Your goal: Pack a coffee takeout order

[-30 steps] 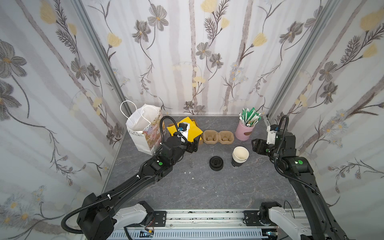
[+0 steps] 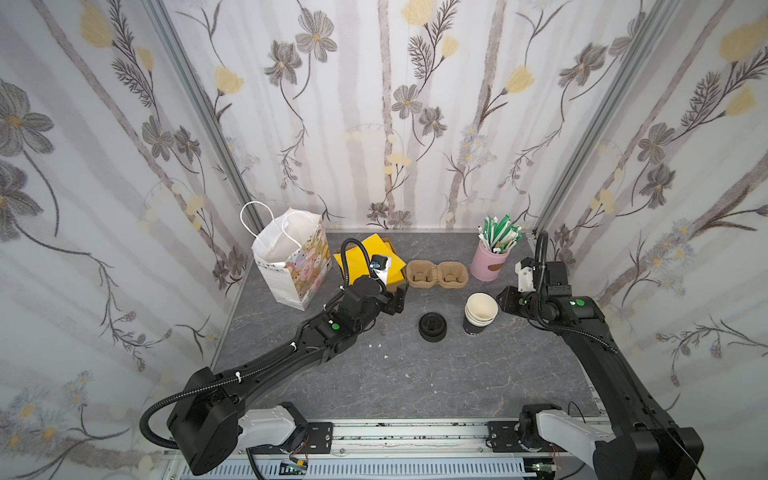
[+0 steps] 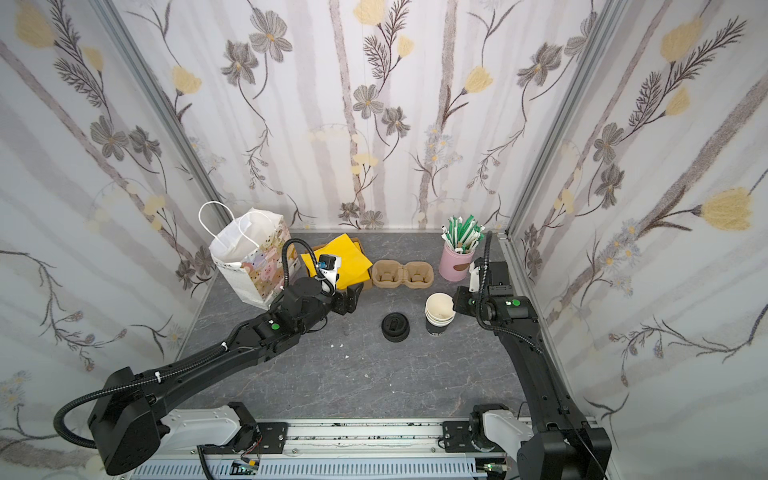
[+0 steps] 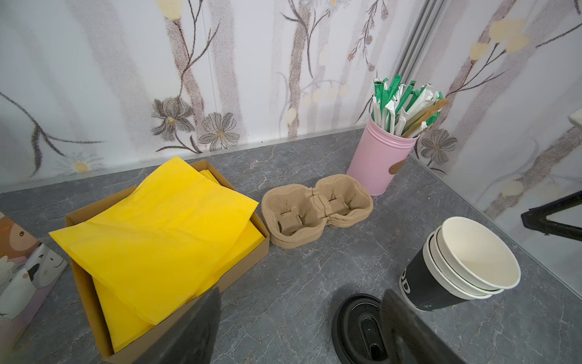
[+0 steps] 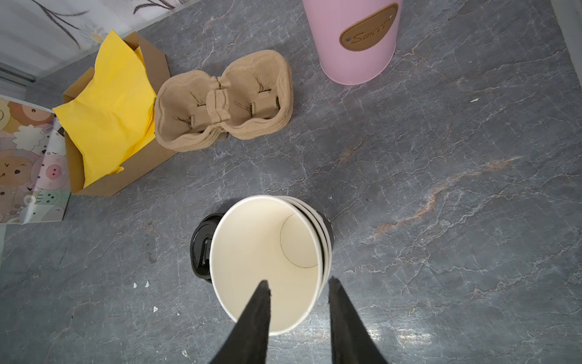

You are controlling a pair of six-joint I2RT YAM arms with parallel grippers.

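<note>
A stack of white-rimmed paper cups (image 2: 481, 308) stands on the table, its lower part dark. My right gripper is open over the stack's near edge in the right wrist view, holding nothing. Left of the cups lie black lids (image 2: 432, 326), stacked. Behind them is the brown cup carrier (image 2: 437, 274) with two empty wells. My left gripper hangs open and empty, the lids partly behind one of its fingers in the left wrist view. A patterned white paper bag (image 2: 292, 260) stands upright at the left.
Yellow napkins (image 4: 163, 236) lie in a cardboard box (image 4: 242, 261) left of the carrier. A pink holder (image 4: 382, 154) with wrapped straws (image 4: 403, 103) stands at the back right. The table's front middle is bare apart from small white specks.
My right arm has swung left, bringing its gripper close to the cup stack. My left gripper has shifted right and down from a second ago. The objects have stayed in place.
</note>
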